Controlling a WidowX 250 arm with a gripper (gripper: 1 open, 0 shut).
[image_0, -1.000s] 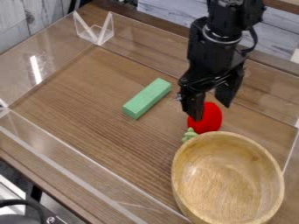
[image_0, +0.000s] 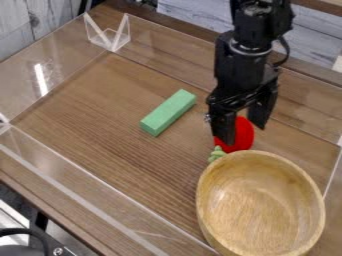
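Note:
My black gripper (image_0: 241, 122) reaches down from the top of the camera view, open, with its fingers on either side of a red object (image_0: 238, 140), partly hiding it. The red object has a green leafy top (image_0: 217, 155), like a strawberry toy, and lies just behind a large wooden bowl (image_0: 258, 205). A green block (image_0: 168, 112) lies on the wooden table (image_0: 100, 135) to the left of my gripper.
A clear wire or plastic holder (image_0: 110, 32) stands at the back left. The left and middle of the table are largely clear. A dark cable shows at the bottom left corner.
My gripper has shifted slightly over the red object, its fingers now further to the right and lower around it. The objects on the table look unmoved.

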